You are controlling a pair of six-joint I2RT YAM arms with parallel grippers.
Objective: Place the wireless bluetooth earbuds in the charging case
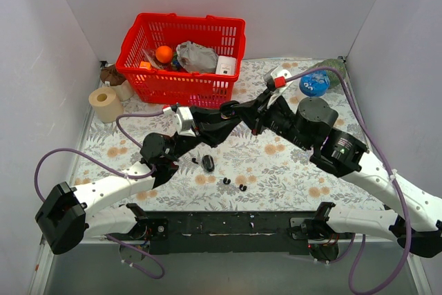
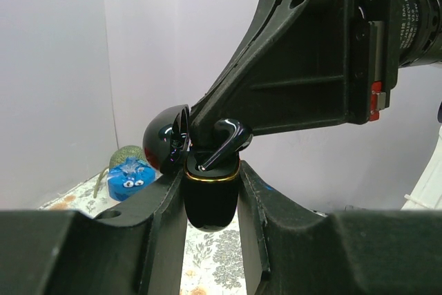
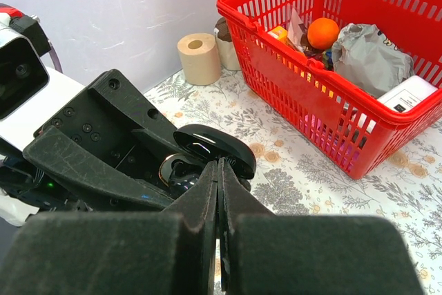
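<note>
A glossy black charging case (image 2: 211,202) with a gold rim is clamped between the fingertips of my left gripper (image 1: 231,117), held above the table with its lid (image 3: 217,146) open. One black earbud (image 2: 231,137) pokes up at the case mouth; how deep it sits cannot be told. The right gripper is shut, with nothing visible between its fingers, and its tips are at the opened case, overlapping the lid in the right wrist view. Loose black earbuds (image 1: 226,181) (image 1: 242,187) lie on the table, near a closed dark case (image 1: 208,163).
A red basket (image 1: 181,88) holding an orange and bags stands at the back. Paper rolls (image 1: 106,104) are at the left, and a blue item (image 1: 315,83) sits at the back right. The right side of the flowered tabletop (image 1: 297,188) is clear except for a blue item and a green item at the back.
</note>
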